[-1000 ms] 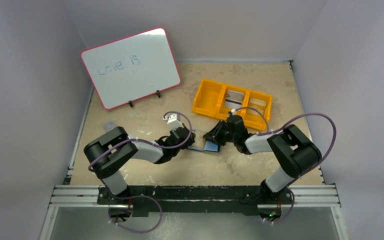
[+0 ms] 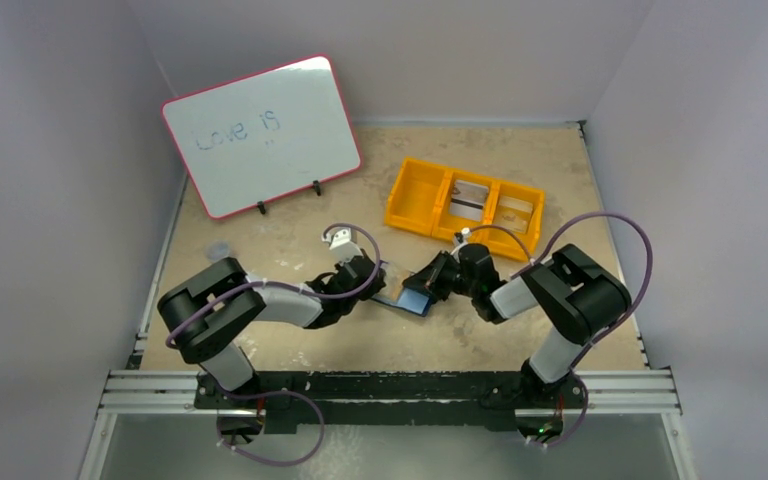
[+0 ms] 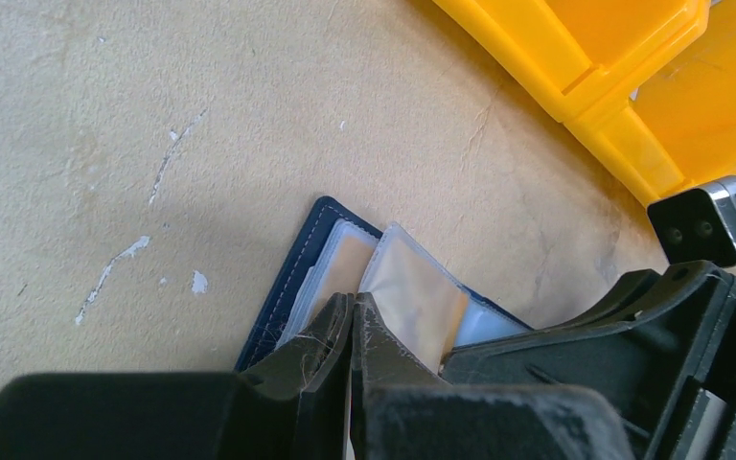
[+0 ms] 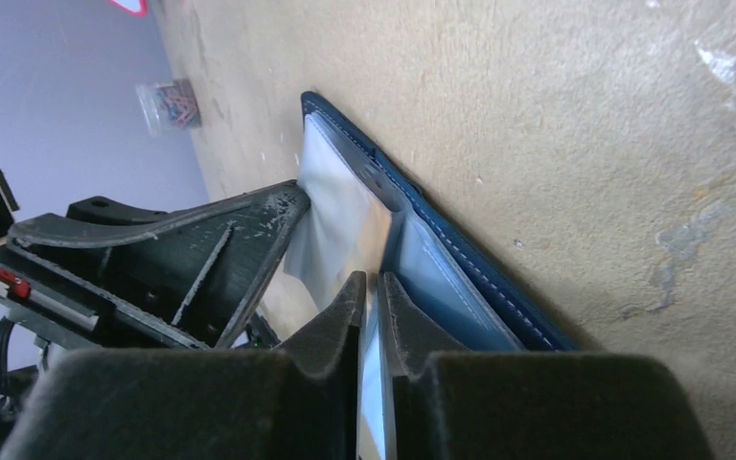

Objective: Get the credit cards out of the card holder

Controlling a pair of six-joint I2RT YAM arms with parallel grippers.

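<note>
The blue card holder (image 2: 415, 300) lies open on the table between both grippers, its dark stitched cover (image 4: 460, 251) and clear sleeves (image 3: 410, 278) showing in the wrist views. My left gripper is shut over the left part of the holder. My right gripper has its fingertips close together at the sleeves, near a pale tan strip; whether anything sits between them is unclear. The left gripper's body stands just across from the right one, covering part of the holder.
A yellow three-compartment tray (image 2: 420, 190) stands behind the holder, with cards in two compartments. A whiteboard (image 2: 260, 135) lies at the back left, a small clear container (image 2: 218, 250) at the left. The front table area is clear.
The holder has shifted slightly toward the front, with more of its blue part showing. My right gripper has moved a little forward, and my left arm slightly left.
</note>
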